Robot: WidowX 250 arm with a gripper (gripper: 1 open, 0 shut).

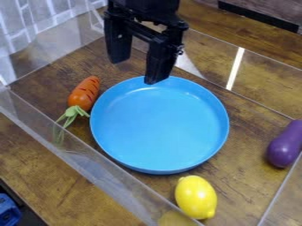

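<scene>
My black gripper [138, 55] hangs at the top centre of the camera view, over the back edge of a blue plate, its two fingers spread apart and open with nothing visible between them. The empty blue plate [158, 124] lies in the middle of the wooden surface. An orange carrot [84, 92] with green leaves lies left of the plate, a yellow lemon [196, 196] lies at the front right, and a purple eggplant [284, 146] lies at the right edge.
Clear plastic walls [34, 40] border the wooden surface at the left and front. Bare wood [253, 93] shows at the back right. A small blue object [6, 212] sits at the lower left corner, outside the front wall.
</scene>
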